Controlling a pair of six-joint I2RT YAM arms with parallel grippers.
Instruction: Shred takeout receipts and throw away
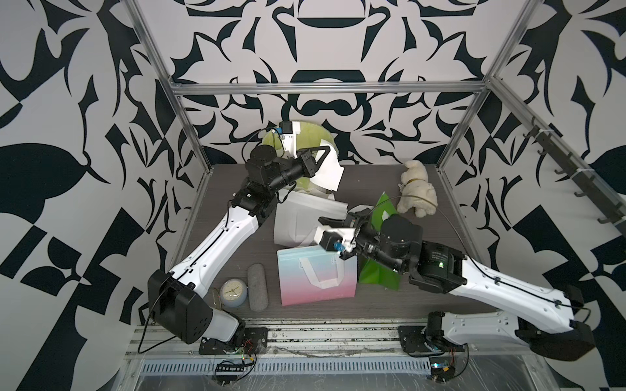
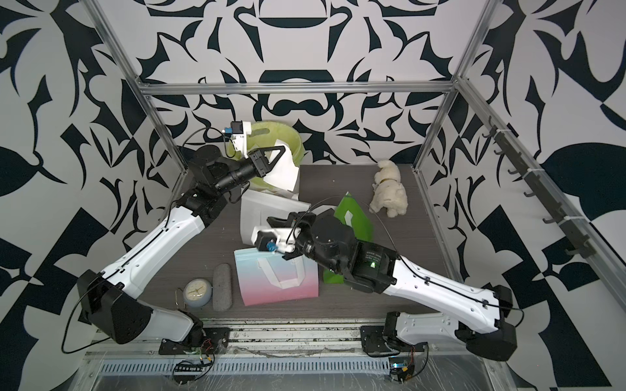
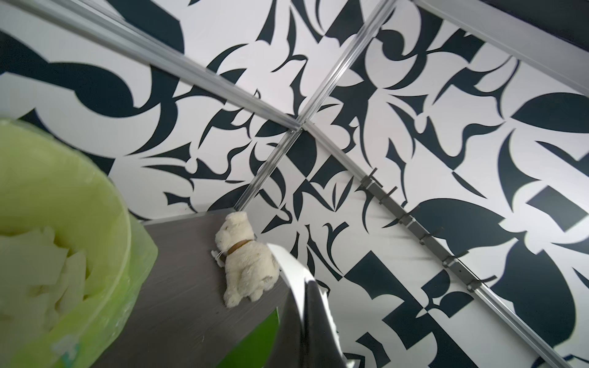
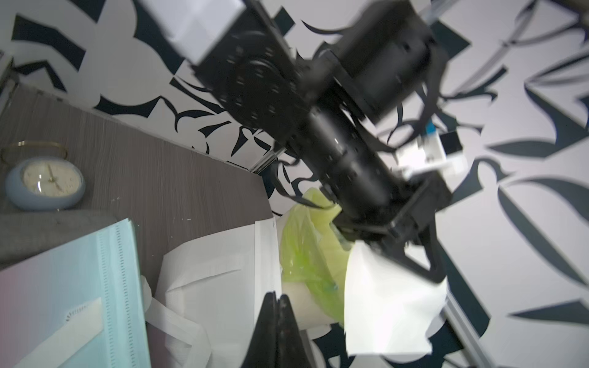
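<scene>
A torn white receipt point(image 1: 330, 173) hangs from my left gripper, which is shut on its edge. In the top left view it overlaps the right front of the yellow-green lined bin point(image 1: 317, 134). The left wrist view has the bin point(image 3: 116, 257) to the left, with torn white paper point(image 3: 30, 263) inside. My right gripper is shut with nothing between its fingers, above the bags. From the right wrist view, the receipt point(image 4: 389, 312) is apart from those fingers, off to the right under the left gripper's fingers.
A white bag point(image 1: 303, 218) and a pink-blue bag point(image 1: 317, 280) stand mid-table. Beside them are a green bag point(image 1: 384, 260), a plush dog point(image 1: 417, 189), a clock point(image 1: 233, 292) and a grey cylinder point(image 1: 257, 286). The back right of the table has the plush dog on it.
</scene>
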